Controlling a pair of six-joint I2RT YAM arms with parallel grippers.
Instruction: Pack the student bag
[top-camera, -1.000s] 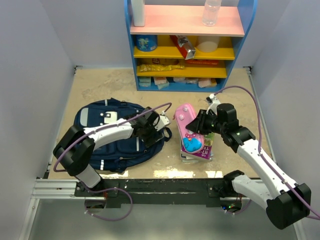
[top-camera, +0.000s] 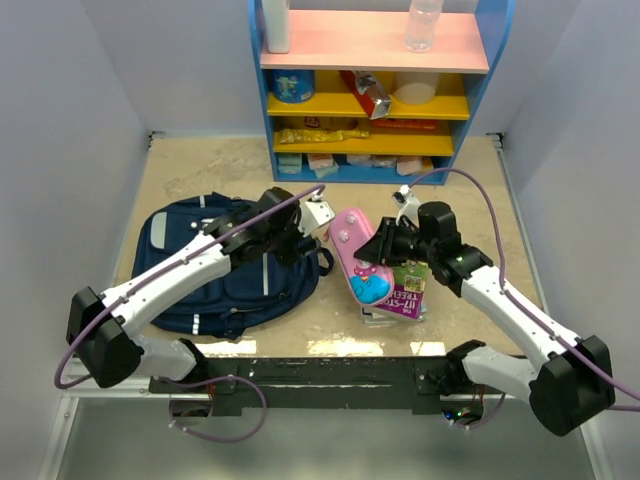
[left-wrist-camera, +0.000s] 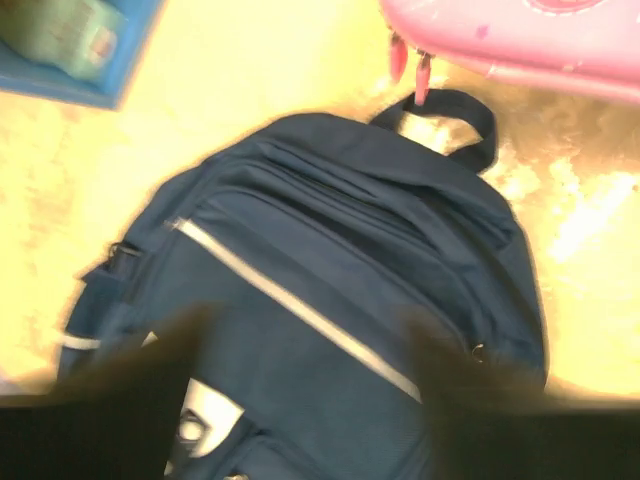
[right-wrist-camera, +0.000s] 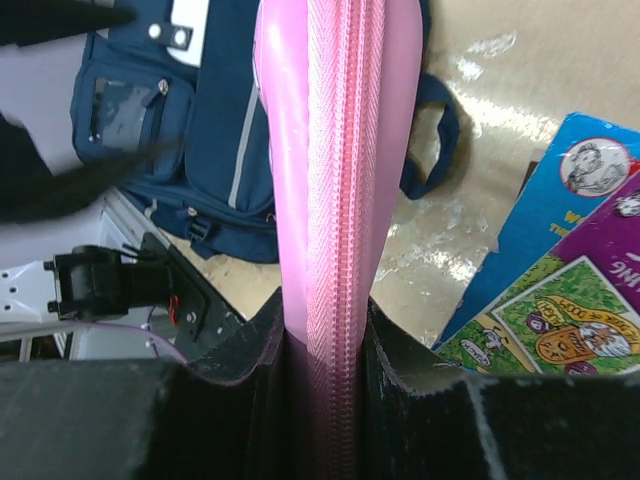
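A navy backpack (top-camera: 215, 300) lies flat on the floor at the left, its top loop toward the middle; the left wrist view shows the backpack (left-wrist-camera: 300, 240) from above, with its zips looking closed. Over it hovers my left gripper (top-camera: 300, 246), whose blurred fingers (left-wrist-camera: 130, 375) stand apart with nothing between them. My right gripper is shut on a pink pencil case (right-wrist-camera: 345, 130), gripping it across its zipped edge. In the top view the pencil case (top-camera: 350, 235) hangs tilted between both arms, just right of the backpack's loop.
Below the pencil case lies a stack of colourful books (top-camera: 405, 295), partly hidden. A blue-framed shelf (top-camera: 360, 142) with snacks and containers stands at the back. Bare floor (top-camera: 190, 165) shows behind the backpack.
Near the backpack's top loop, my left gripper closed its fingers but didn't get hold of the bag. My left gripper has risen off the backpack, and its fingers have come away. The backpack has slid slightly left. My right gripper has moved left with the pencil case.
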